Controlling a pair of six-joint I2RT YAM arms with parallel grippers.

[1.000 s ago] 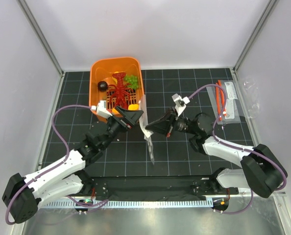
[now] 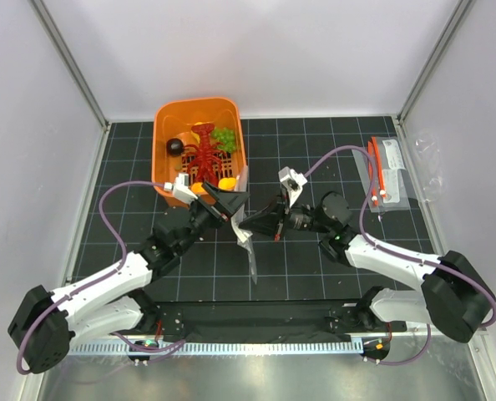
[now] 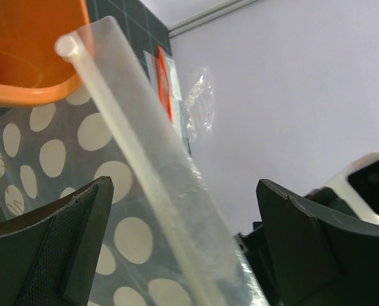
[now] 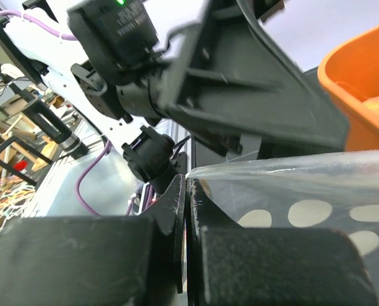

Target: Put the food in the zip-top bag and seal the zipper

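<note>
A clear bag (image 3: 133, 240) with white dots hangs upright at the table's middle, seen nearly edge-on from the top. Its clear top strip (image 3: 145, 134) slants through the gap of my left gripper, which stands open, its fingers (image 3: 71, 236) to either side. My right gripper is shut, with the thin film of the bag's top edge (image 4: 291, 167) reaching its fingertips. In the orange basket (image 2: 160, 159) at back left lie a red lobster (image 2: 204, 154), green grapes (image 2: 225, 138), a dark round fruit (image 2: 174, 147) and yellow pieces (image 2: 226, 184). The bag's inside is hard to make out.
At the right lies a flat clear bag with orange sticks (image 2: 377, 171) and a white label (image 2: 392, 154). Crumpled clear plastic (image 2: 430, 171) rests near the right wall. The dark tiled table (image 2: 294, 138) is free behind my right arm.
My right gripper has shifted left, drawing the bag's edge with it.
</note>
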